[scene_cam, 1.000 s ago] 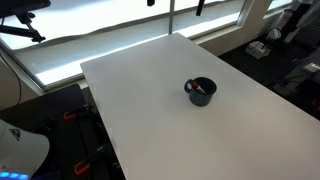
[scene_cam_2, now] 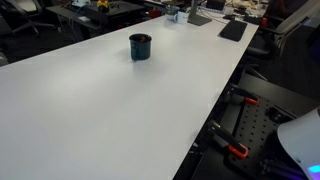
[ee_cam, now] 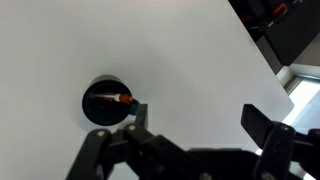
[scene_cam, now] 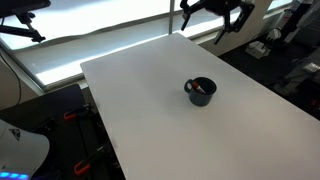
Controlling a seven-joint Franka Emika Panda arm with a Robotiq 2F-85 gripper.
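Note:
On the white table stands a dark mug (scene_cam: 203, 95) with its handle on the left in exterior view 1. A slim object with an orange-red part (ee_cam: 124, 98) lies inside, leaning against the rim; what it is I cannot tell. Exterior view 2 shows the same mug (scene_cam_2: 140, 48) upright. My gripper (scene_cam: 201, 34) hangs above the table, on the far side of the mug and apart from it. Its two fingers are spread wide in the wrist view, and the gap of the gripper is empty. The mug (ee_cam: 106, 117) shows to the left of the left finger there.
Most of the white table (scene_cam_2: 110, 115) is bare around the mug. Far back in exterior view 2, a light cup (scene_cam_2: 181, 16) and a dark flat item (scene_cam_2: 233, 30) sit at the table's end. Dark equipment borders one side.
My gripper has moved rightward and lower in exterior view 1, coming nearer the mug, and has turned somewhat. The mug and its content have stayed put.

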